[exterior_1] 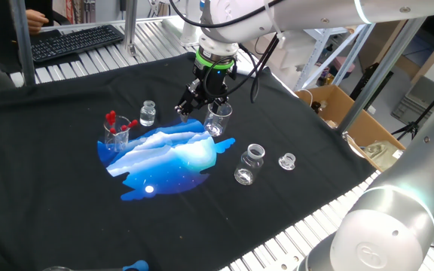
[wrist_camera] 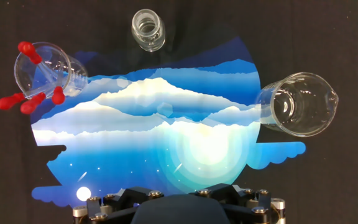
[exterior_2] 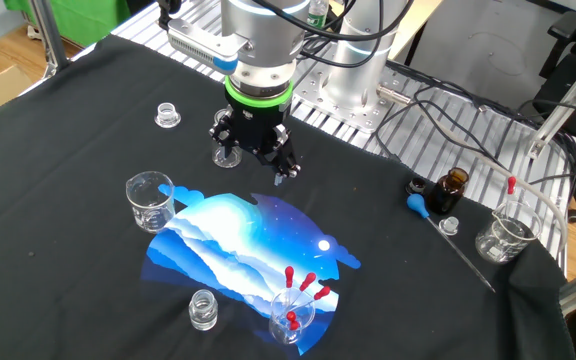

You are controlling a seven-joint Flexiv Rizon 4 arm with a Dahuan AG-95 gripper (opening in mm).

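Note:
My gripper (exterior_2: 252, 158) hangs above the black cloth, its fingers spread apart and nothing between them. In the wrist view the fingers (wrist_camera: 135, 196) show along the bottom edge. Below lies a blue mountain-picture mat (exterior_1: 173, 162). A beaker (wrist_camera: 42, 68) holding several red-topped droppers stands at one end of the mat, and an empty beaker (wrist_camera: 304, 104) at the other. Beyond the mat in the wrist view is a small clear bottle (wrist_camera: 148, 31). A larger clear bottle (exterior_1: 249, 164) and a glass stopper (exterior_1: 287, 161) stand apart from them; the gripper partly covers that bottle in exterior view 2.
In exterior view 2, a blue-bulbed dropper (exterior_2: 417, 205), a brown bottle (exterior_2: 448, 190) and another beaker (exterior_2: 505, 238) with a red-topped rod lie to the right. A keyboard (exterior_1: 74, 44) sits beyond the cloth. Wide stretches of black cloth (exterior_1: 44, 196) are bare.

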